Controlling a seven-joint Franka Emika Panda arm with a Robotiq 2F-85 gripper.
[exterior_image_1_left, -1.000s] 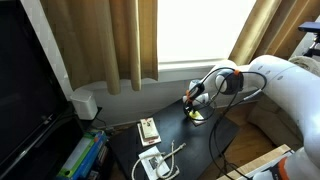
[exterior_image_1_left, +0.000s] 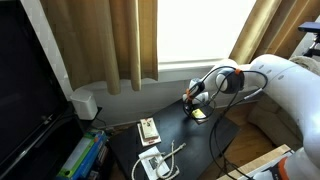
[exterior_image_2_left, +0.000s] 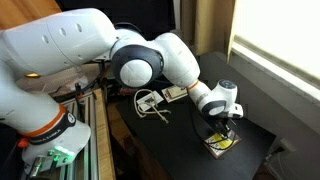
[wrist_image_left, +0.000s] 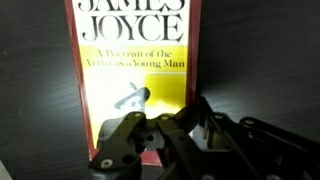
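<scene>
A paperback book (wrist_image_left: 135, 65) with a white, yellow and red-edged cover reading "James Joyce" fills the left middle of the wrist view. My gripper reaches over its lower right part, its dark fingers close together at the right edge and seemingly shut on the book. The contact itself is mostly hidden by the fingers. In the second exterior view the book (exterior_image_2_left: 219, 144) shows yellow beneath the arm's end, at the dark table's far side. Whether it lies flat on the table or is slightly raised is unclear.
Another book (exterior_image_1_left: 149, 130) and a white power strip (exterior_image_1_left: 155, 164) with its cable lie on the left part of the dark table. Books (exterior_image_1_left: 80, 155) stand further left. Bare tabletop lies between these and the arm.
More of the book's yellow cover shows under the gripper than a second ago. The arm has hardly moved, and the other things stay where they were.
</scene>
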